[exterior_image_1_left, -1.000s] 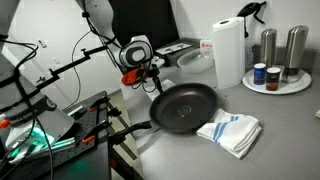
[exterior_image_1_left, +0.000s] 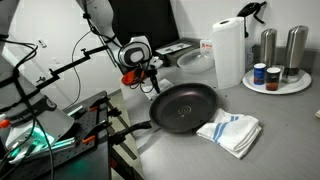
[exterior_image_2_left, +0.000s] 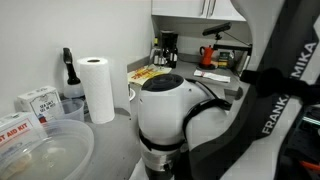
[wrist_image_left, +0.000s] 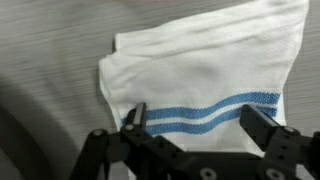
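In the wrist view, a folded white cloth (wrist_image_left: 205, 75) with blue stripes lies flat on the grey counter below my gripper. The fingers stand wide apart, with empty space between the fingertips above the striped end. Whether the tips touch the fabric is unclear. Exterior view 1 has the arm's white hand (exterior_image_1_left: 135, 52) at the counter's left side, pointing down beyond the black pan. Another white towel with blue stripes (exterior_image_1_left: 230, 132) lies to the right of that pan, away from the hand.
The black frying pan (exterior_image_1_left: 184, 107) is close by, its handle toward the front edge. Behind stand a paper towel roll (exterior_image_1_left: 229, 52), a clear plastic bowl (exterior_image_1_left: 196, 62) and a white plate (exterior_image_1_left: 296, 82) with jars and grinders. The front right counter is clear.
The hand has shifted very slightly to the left and down. The pan and the towel beside it have not moved.
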